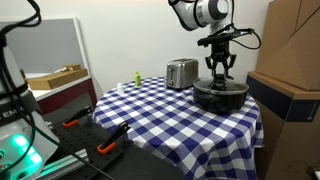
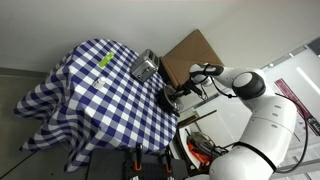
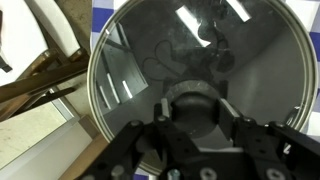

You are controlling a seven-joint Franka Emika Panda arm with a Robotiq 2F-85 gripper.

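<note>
A dark pot [image 1: 221, 102] with a glass lid [image 1: 236, 86] stands at the right end of the checked table. From above, the lid [image 3: 140, 65] fills most of the wrist view, with its round black knob [image 3: 193, 108] in the middle. My gripper is shut on that knob, a fingertip at either side. In exterior view 1 the gripper [image 1: 220, 77] points straight down at the lid's centre. The lid appears to rest on the pot's rim; the pot's inside cannot be made out.
A silver toaster [image 1: 182, 73] stands left of the pot. Farther left are a green bottle [image 1: 137, 79] and a small white object [image 1: 120, 87]. Brown boxes [image 1: 285, 90] rise close on the pot's right. The middle of the checked tablecloth [image 1: 160, 115] is clear.
</note>
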